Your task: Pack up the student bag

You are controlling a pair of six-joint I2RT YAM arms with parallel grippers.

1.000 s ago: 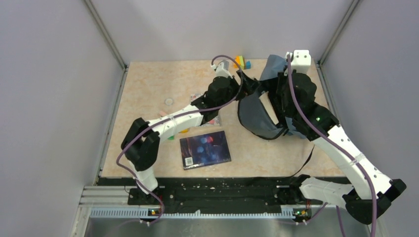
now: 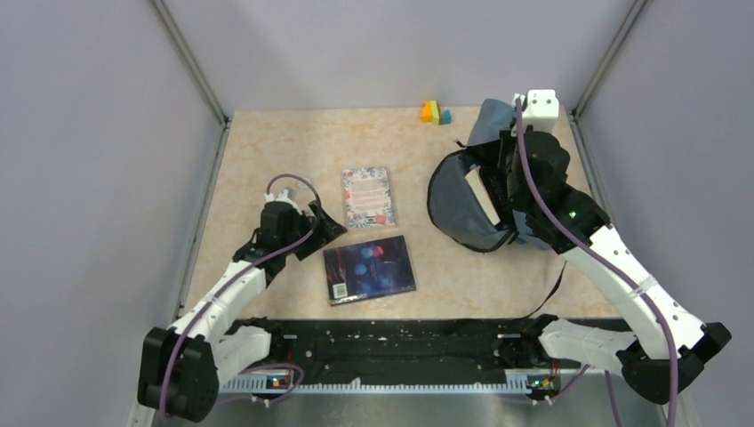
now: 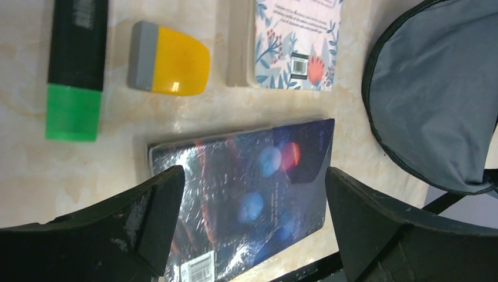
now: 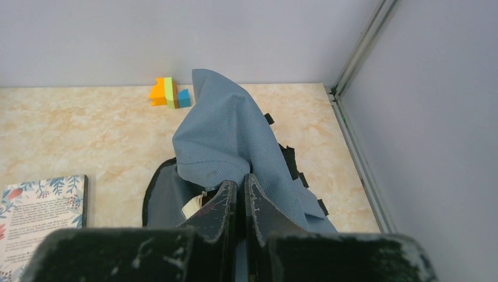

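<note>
The grey-blue student bag (image 2: 461, 209) lies open on the right of the table, a pale-edged book (image 2: 483, 196) inside its mouth. My right gripper is shut on the bag's cloth, which gathers at its fingertips and rises beyond them. My left gripper stands open above the table, nothing between its fingers. Below it lies a dark glossy book (image 3: 252, 188); farther off is a white floral book (image 3: 299, 44). In the left wrist view, a yellow-and-grey rounded piece (image 3: 170, 59) and a black item with a green end (image 3: 75, 70) lie left of the floral book.
Orange, green and blue blocks (image 2: 435, 113) stand near the back wall, left of the bag's upper flap. A loose black strap (image 2: 553, 289) trails toward the front edge. Bare tabletop shows at the back left and between the books and the bag.
My left arm has swung from the bag's left edge leftward and toward the front, over the dark book's left side. The right arm and the bag have stayed still.
</note>
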